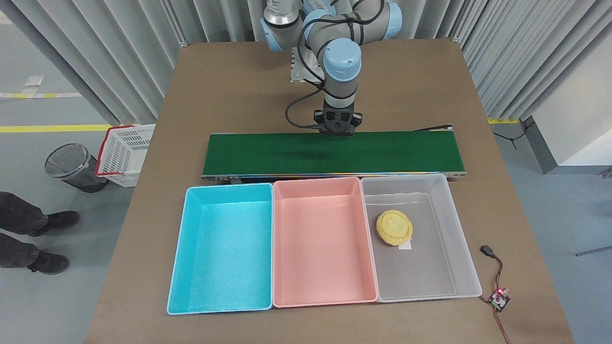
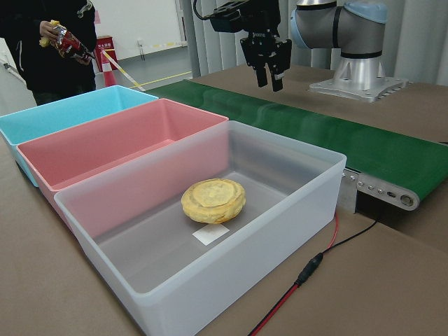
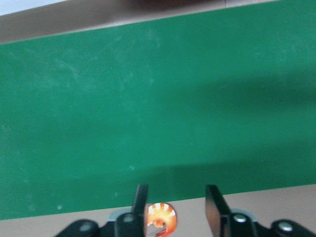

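Observation:
My gripper is open over the back edge of the green conveyor belt (image 3: 158,113); its two fingers also show hanging above the belt in the left view (image 2: 269,77). An orange-and-white shrimp piece (image 3: 162,217) appears low between the fingers in the wrist view, at the belt's edge; I cannot tell if it touches them. It is hidden in the front view. A round yellow pastry (image 1: 394,227) lies in the translucent grey bin (image 1: 436,269). The pink bin (image 1: 324,246) and cyan bin (image 1: 219,252) are empty.
The three bins stand in a row in front of the belt. Wires and a small circuit board (image 1: 499,299) lie right of the grey bin. A person (image 2: 49,70) holding a packet (image 2: 73,45) stands beyond the table's far end.

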